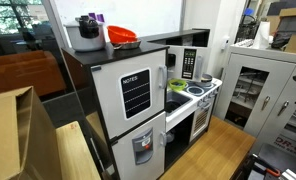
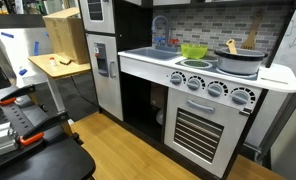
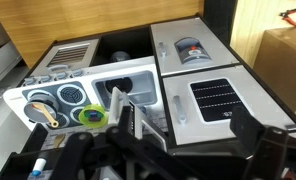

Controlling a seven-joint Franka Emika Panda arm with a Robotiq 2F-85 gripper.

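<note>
In the wrist view my gripper stands open, its two dark fingers wide apart with nothing between them. Beyond them lies the toy kitchen, seen upside down. Its white fridge has a black notes panel [image 1: 136, 92] on the upper door and a dispenser picture on the lower door [image 1: 141, 150]; both doors look shut. A green bowl [image 2: 194, 50] and a dark pot [image 2: 240, 60] are on the counter near the sink [image 2: 151, 58]. The oven door [image 2: 198, 130] is closed. Neither exterior view shows the gripper itself.
Atop the fridge are a large grey pot [image 1: 87, 35] and a red colander [image 1: 121, 35]. A cardboard box [image 1: 23, 130] stands left of the fridge. Grey cabinets [image 1: 253, 90] are at the right. Open wood floor [image 2: 118, 150] lies before the kitchen.
</note>
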